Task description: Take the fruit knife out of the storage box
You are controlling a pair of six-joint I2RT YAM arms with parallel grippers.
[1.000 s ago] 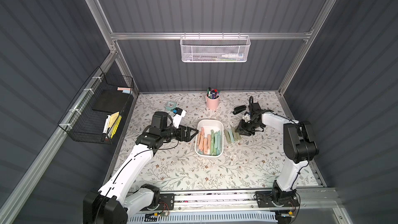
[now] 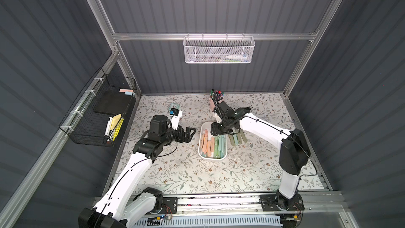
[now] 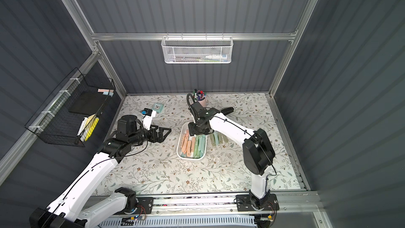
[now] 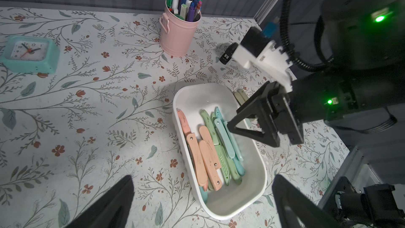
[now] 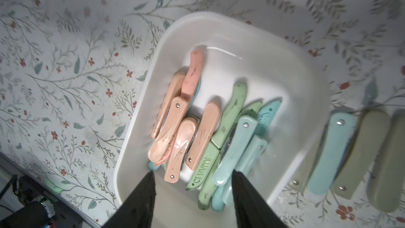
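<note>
The white storage box [image 4: 225,202] holds several folded fruit knives in peach, green and blue, such as a peach knife [image 5: 164,130], a green knife [image 5: 227,114] and a light blue knife [image 5: 234,152]. My right gripper hangs over the box, fingers apart with nothing between them, pointing down at the knives. My left gripper [image 2: 189,134] stands open to the left of the box, above the table; in its wrist view its fingers are blurred at the lower corners.
Several olive and blue knives [image 5: 356,152] lie just right of the box. A pink pen cup [image 4: 179,38] and black object [image 4: 229,52] stand behind, a teal clock [image 4: 30,54] at the back left. The front table [image 4: 92,152] is clear.
My right gripper has moved left from beside the loose knives to above the box. My left arm has shifted slightly left.
</note>
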